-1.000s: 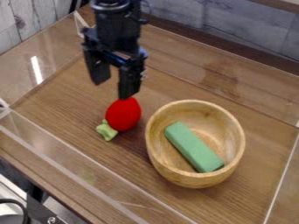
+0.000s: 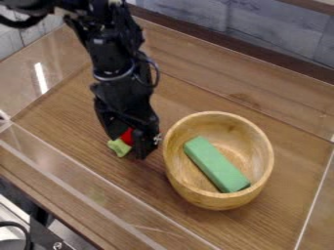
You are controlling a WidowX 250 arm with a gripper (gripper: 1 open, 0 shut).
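My gripper [image 2: 128, 133], black, is low in the centre-left of the camera view, over a red object [image 2: 127, 135] with a small light-green part [image 2: 117, 147] at its lower left. The gripper's fingers stand apart around the red object, which they mostly hide. Whether they touch it cannot be told.
A round wooden bowl [image 2: 239, 198] holding a green block [image 2: 216, 162] stands to the right, close beside the gripper. The wooden table [image 2: 248, 39] is clear at the top right and left. A dark cable lies at the lower left edge.
My gripper has come down and toward the camera, from behind the red object to over it, now covering most of it. The bowl has not moved.
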